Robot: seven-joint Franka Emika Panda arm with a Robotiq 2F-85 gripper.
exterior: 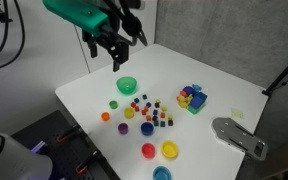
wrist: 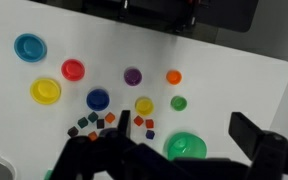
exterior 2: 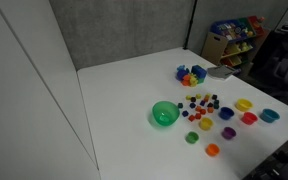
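My gripper (exterior: 105, 58) hangs high above the left side of the white table, its two dark fingers spread apart and nothing between them. The wrist view looks down from it, a dark finger (wrist: 254, 145) standing at the lower right. Small coloured cubes (wrist: 106, 121) lie loose mid-table, some hidden by the fingers. Around them are small round cups: purple (wrist: 133, 76), orange (wrist: 173, 76), green (wrist: 179, 103), yellow (wrist: 144, 105), dark blue (wrist: 98, 99), red (wrist: 73, 70), larger yellow (wrist: 45, 91) and light blue (wrist: 30, 47). A larger green bowl (exterior: 126, 84) sits farther back.
A cluster of bigger coloured blocks (exterior: 192, 97) stands toward the back. To its right lies a flat grey metal piece (exterior: 241, 138). A shelf of coloured items (exterior 2: 232, 42) is behind the table. White tabletop (exterior 2: 129, 90) is bare left of the green bowl.
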